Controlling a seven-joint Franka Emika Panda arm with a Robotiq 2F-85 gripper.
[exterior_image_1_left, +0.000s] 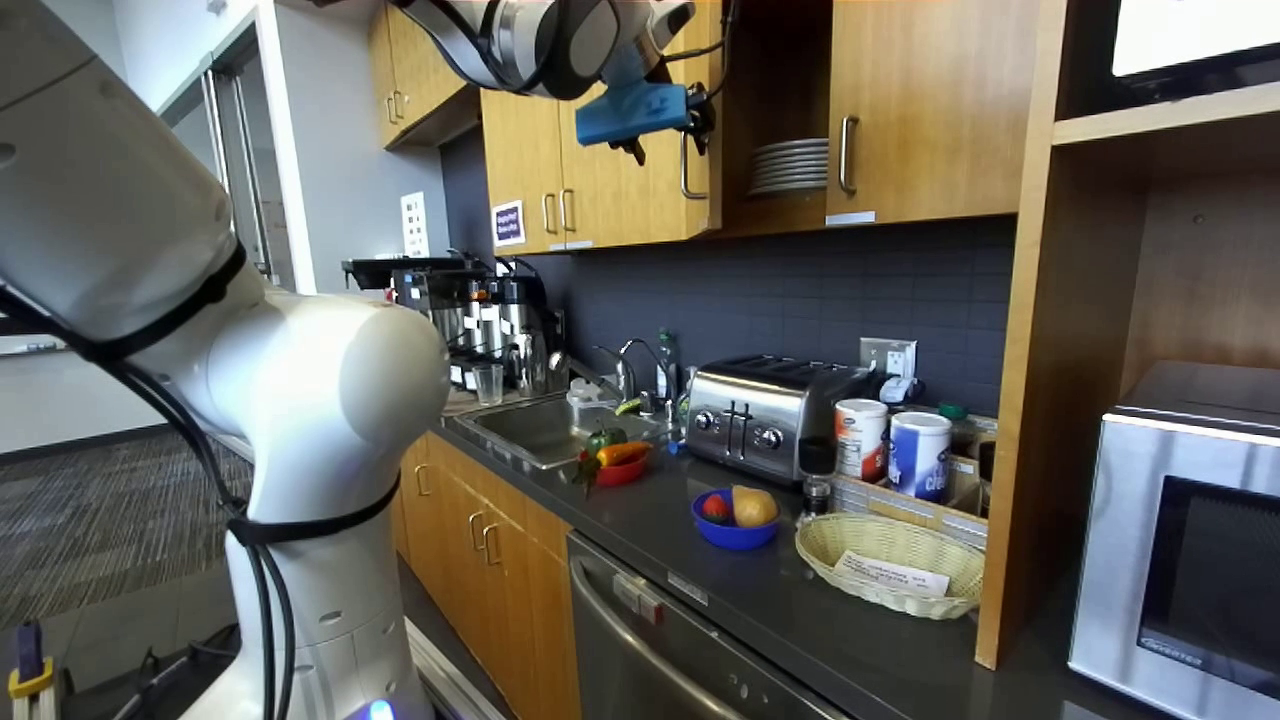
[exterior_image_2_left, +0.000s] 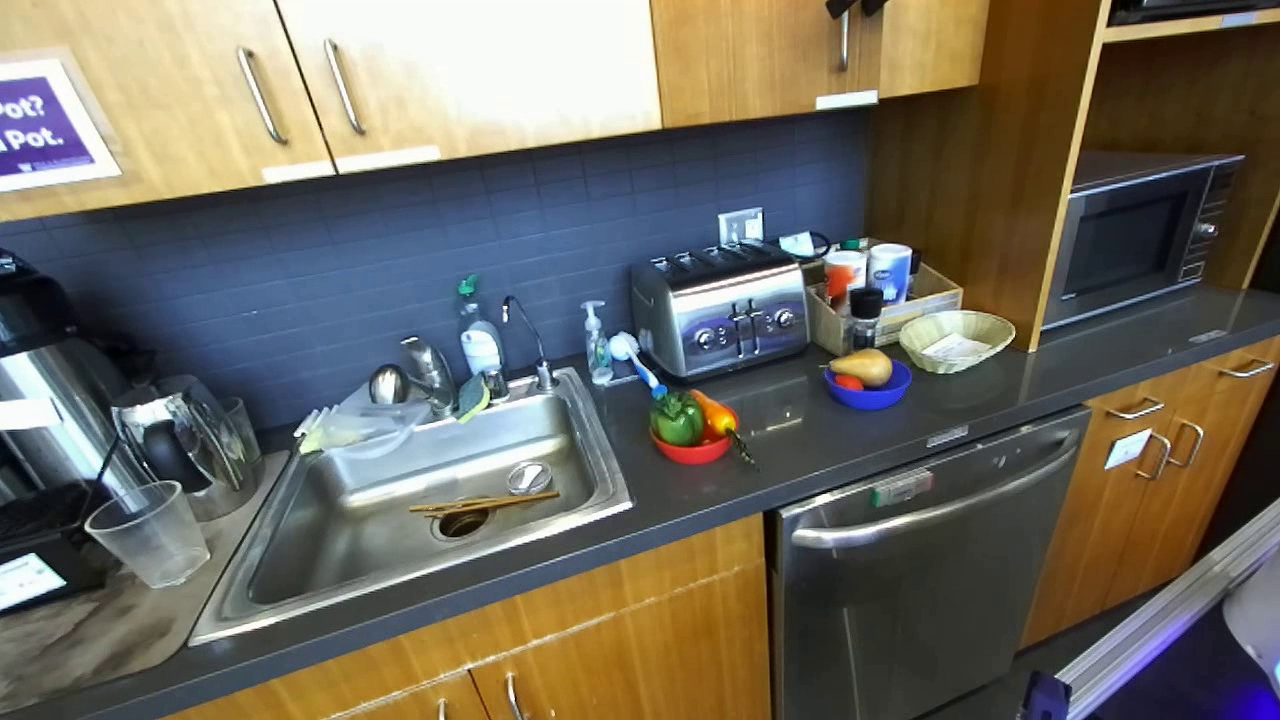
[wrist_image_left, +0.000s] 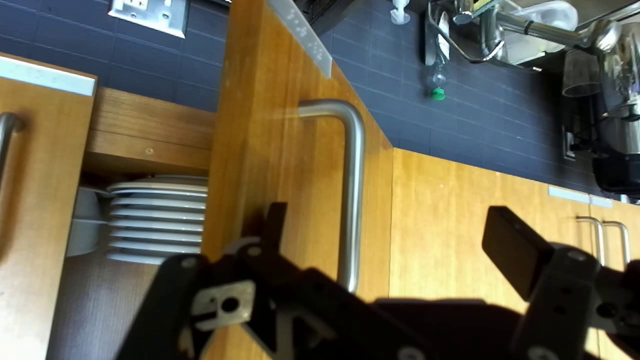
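Note:
A wooden cabinet door (wrist_image_left: 300, 156) stands swung open in the wrist view, its metal bar handle (wrist_image_left: 355, 174) facing the gripper. My gripper is open, with one finger (wrist_image_left: 274, 228) over the door and the other (wrist_image_left: 516, 252) well to the right. Seen from the wrist, the handle runs through the space between the fingers; whether either touches it I cannot tell. Exterior view 1 has the gripper (exterior_image_1_left: 667, 134) up at the cabinets, close to this door's handle (exterior_image_1_left: 689, 168). Only dark fingertips (exterior_image_2_left: 839, 7) show at the top of exterior view 2.
Inside the opened cabinet is a stack of plates (wrist_image_left: 159, 219). A closed door (wrist_image_left: 36, 180) lies left of the opening. On the counter below stand a toaster (exterior_image_1_left: 762, 420), a blue bowl (exterior_image_1_left: 734, 536), a red bowl (exterior_image_2_left: 693, 454) and a wicker basket (exterior_image_1_left: 840, 574).

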